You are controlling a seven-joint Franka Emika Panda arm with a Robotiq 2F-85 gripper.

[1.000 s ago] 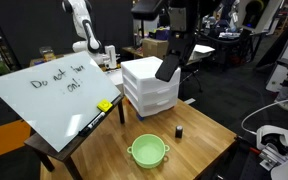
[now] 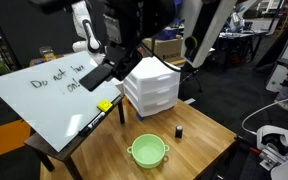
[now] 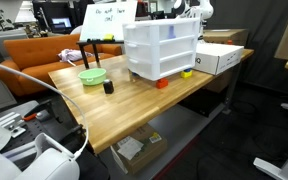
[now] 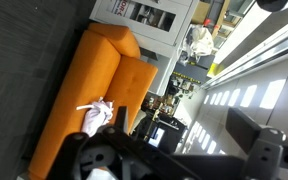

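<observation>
My gripper is raised in the air, looking out across the room, and its two dark fingers stand wide apart in the wrist view with nothing between them. In exterior view 1 it looms large and dark near the camera, one finger pad (image 2: 97,77) overlapping the whiteboard. A green two-handled bowl (image 2: 148,150) rests on the wooden table, well below the gripper. To its right stands a small black object (image 2: 179,131). The tilted whiteboard (image 2: 56,92) carries handwriting, partly hidden by the gripper, and a yellow item (image 2: 104,105) at its edge.
White stacked drawers (image 3: 162,47) stand on the table, with a red block (image 3: 162,84) and a yellow block (image 3: 187,74) beside them. The near tabletop (image 3: 134,108) is clear. An orange sofa (image 4: 89,95) fills part of the wrist view.
In exterior view 1 the gripper has swung left, from in front of the white drawers to over the whiteboard, and appears larger. The bowl, black object and board have stayed put.
</observation>
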